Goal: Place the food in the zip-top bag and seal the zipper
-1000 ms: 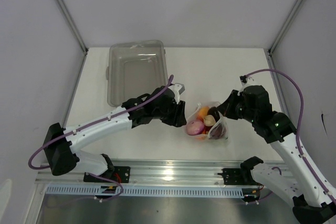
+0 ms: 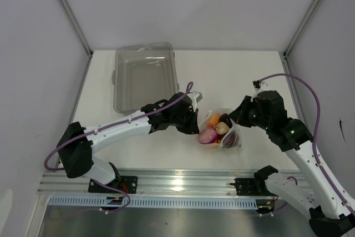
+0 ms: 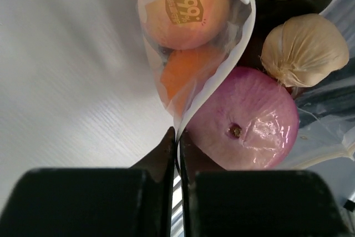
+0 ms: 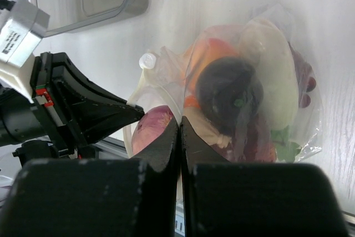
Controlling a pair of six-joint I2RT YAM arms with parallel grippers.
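The clear zip top bag [image 2: 233, 138] sits with its mouth open, full of food. A purple onion [image 3: 249, 120] lies near the mouth beside a tan bulb [image 3: 305, 48], with orange produce [image 3: 188, 12] behind the film. My left gripper is shut on the white rim at one corner of the mouth. On the opposite side, my right gripper is also shut with the rim running between its fingertips. A white zipper slider [image 4: 147, 61] sits at the far end of the mouth. Through the film show a dark round item [image 4: 229, 87] and a pale one.
An empty clear grey container [image 2: 145, 76] stands at the back left of the white table. Bare table lies behind the bag and to its right. A metal rail [image 2: 177, 177] runs along the front edge.
My left gripper has moved slightly right and its wrist has turned. The onion and near side of the bag shifted slightly right. The right arm has stayed still.
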